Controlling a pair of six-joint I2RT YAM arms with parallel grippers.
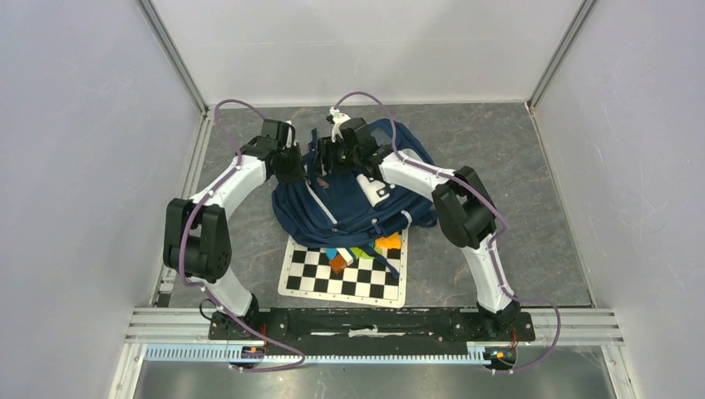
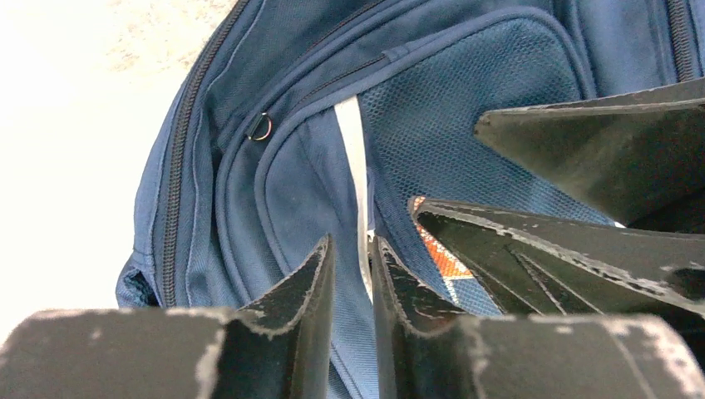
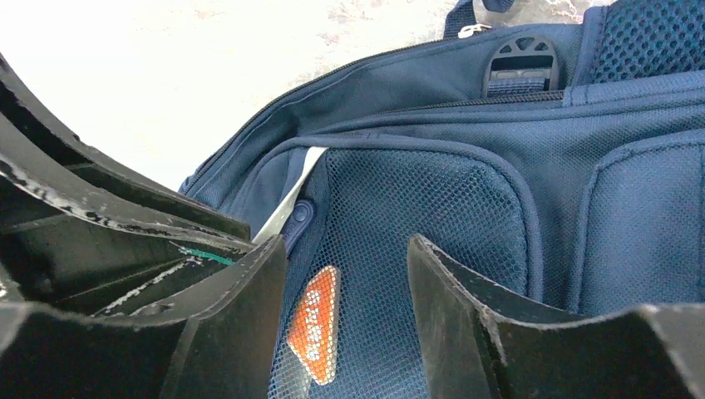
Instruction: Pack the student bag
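Note:
The navy student bag [image 1: 312, 218] lies spread on the table, and both grippers are at its far left part. My left gripper is part open over a white-trimmed edge [image 2: 352, 141] of the bag's inner pocket. The trim runs between or just behind its fingertips; contact is unclear. Close by, my right gripper stands wide open with nothing between its fingers, above mesh fabric. An orange-and-white patterned item [image 3: 314, 324] shows at the mesh there. White items [image 1: 374, 189] rest on the bag's right half.
A black-and-white checkered board [image 1: 341, 287] lies in front of the bag, partly covered by it and a strap. On it are an orange item [image 1: 388, 242] and a brown one [image 1: 337, 263]. The table [image 1: 524, 199] is clear to the right. The grippers nearly touch.

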